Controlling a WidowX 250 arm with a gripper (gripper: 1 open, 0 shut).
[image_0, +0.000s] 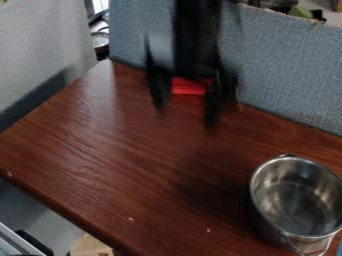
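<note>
My black gripper (185, 95) is motion-blurred at the top middle of the camera view, fingers apart and pointing down, open. Behind it, at the back of the wooden table, lies a red block (189, 87), partly hidden by the gripper. Whether the fingers touch the block cannot be told.
A steel pot (287, 195) with a wire handle stands at the table's right front. The middle and left of the wooden table (107, 150) are bare. Grey padded partitions (287, 75) border the back and left.
</note>
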